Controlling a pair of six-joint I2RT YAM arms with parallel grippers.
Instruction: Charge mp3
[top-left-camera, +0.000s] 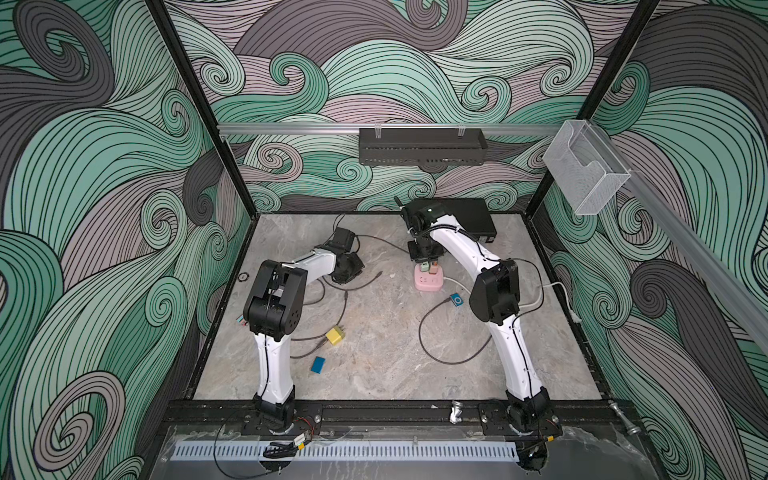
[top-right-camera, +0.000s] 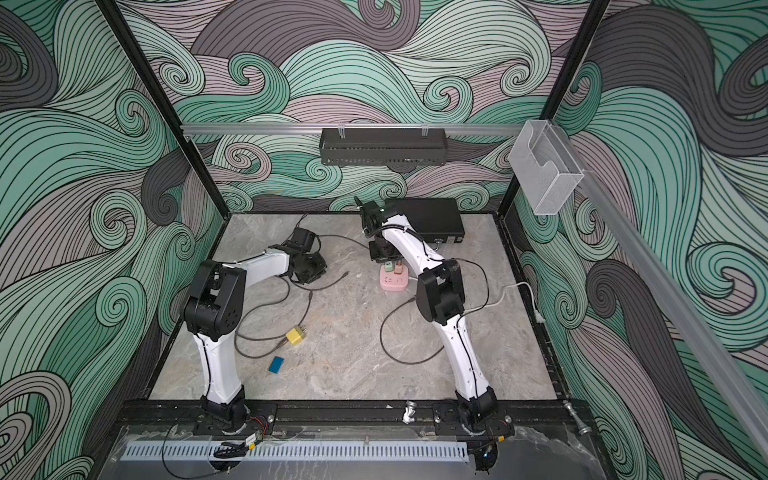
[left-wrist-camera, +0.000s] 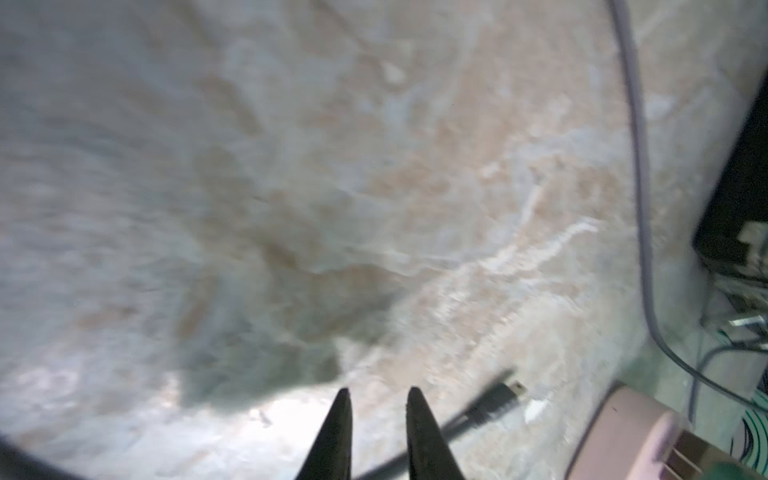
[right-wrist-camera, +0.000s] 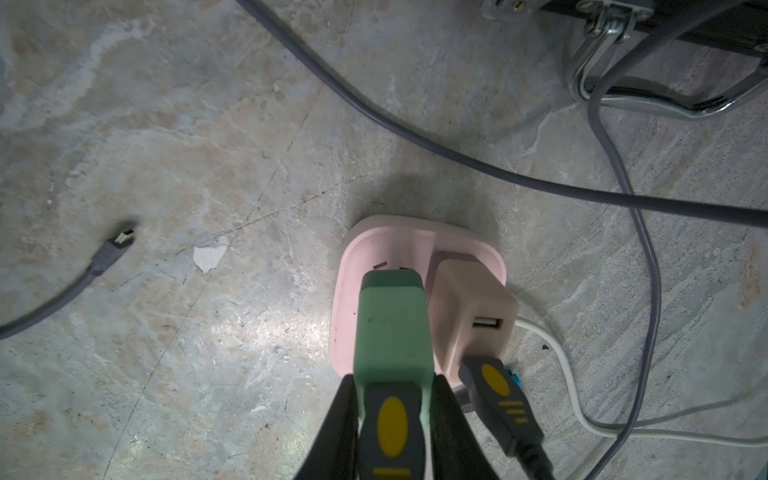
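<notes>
In the right wrist view my right gripper is shut on a green charger block (right-wrist-camera: 392, 324), over the pink power strip (right-wrist-camera: 360, 248). A dark plug with a yellow oval (right-wrist-camera: 392, 428) sits at the block's near end. Whether the block's prongs are seated is hidden. Beside it stands a brown charger (right-wrist-camera: 472, 308) with its own cable plug (right-wrist-camera: 496, 392). My left gripper hangs over the table, fingers apart, nothing held. Beneath it lies a grey cable with a bare connector (left-wrist-camera: 492, 404). A blue mp3 player (top-left-camera: 456, 300), with a cable, lies right of the strip.
A yellow charger (top-left-camera: 334, 335) and a flat blue piece (top-left-camera: 317, 365) lie front left among loose cables. The black case (top-left-camera: 472, 220) stands behind the right gripper. A white cord (right-wrist-camera: 564, 360) leaves the strip rightward. Bare table lies front centre.
</notes>
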